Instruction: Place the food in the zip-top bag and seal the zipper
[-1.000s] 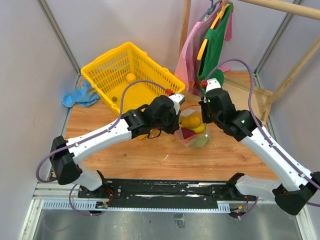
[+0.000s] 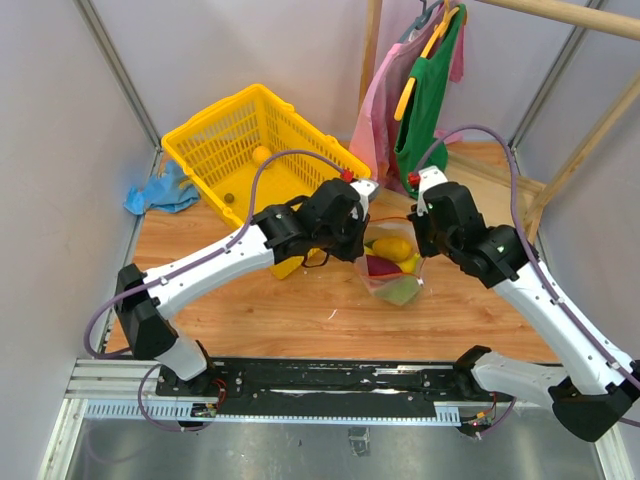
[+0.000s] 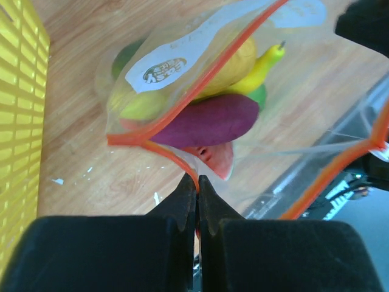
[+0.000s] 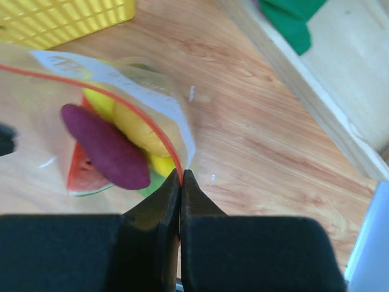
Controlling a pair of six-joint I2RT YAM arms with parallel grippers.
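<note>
The clear zip top bag, with an orange zip strip along its mouth, hangs between my two grippers, its mouth gaping. Inside are a purple eggplant, a yellow round food, a yellow curved one, a watermelon slice and something green. My left gripper is shut on the strip at the mouth's left end. At the right end, my right gripper is shut on the orange-edged rim. The two sides of the mouth stand apart between them.
A yellow basket stands behind the left arm, a round orange item inside. A blue cloth lies left of it. Clothes hang on a wooden rack at the back right. The front of the wooden table is clear.
The food stays in the bag, and both grippers keep hold of the rim.
</note>
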